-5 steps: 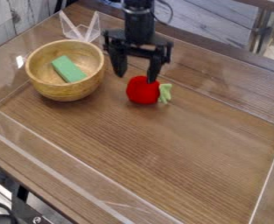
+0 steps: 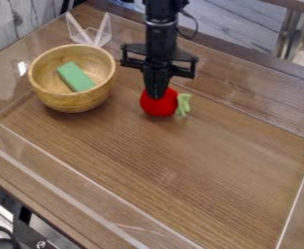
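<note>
The black gripper [image 2: 158, 76] hangs over a red round object [image 2: 159, 104] with pale green leaves [image 2: 182, 107] at its right side, like a strawberry or tomato. The fingertips are just above or at its top; whether they touch it I cannot tell, nor whether the fingers are open or shut. A wooden bowl [image 2: 46, 90] at the left holds a green block [image 2: 75, 77].
The wooden table [image 2: 181, 185] is clear across the front and right. A light wall and the table's back edge lie at the upper left and upper right.
The gripper has moved downward toward the red object, whose upper part it now partly covers. The bowl and green block have not moved.
</note>
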